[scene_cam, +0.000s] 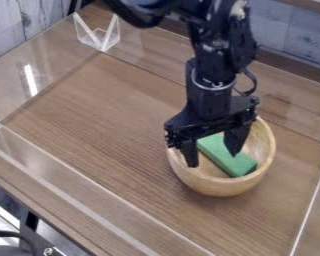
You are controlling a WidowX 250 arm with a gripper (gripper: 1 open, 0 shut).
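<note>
My black gripper [210, 140] reaches down over a light wooden bowl [203, 176] on the right half of the table, its two fingers spread open, one at the bowl's left part and one toward its right. A green block [228, 160] lies in the bowl, between and under the fingers; whether they touch it I cannot tell.
The wooden table [83, 130] is clear to the left and in front of the bowl. A clear plastic V-shaped object [99, 32] stands at the back left corner. Wooden walls border the table behind.
</note>
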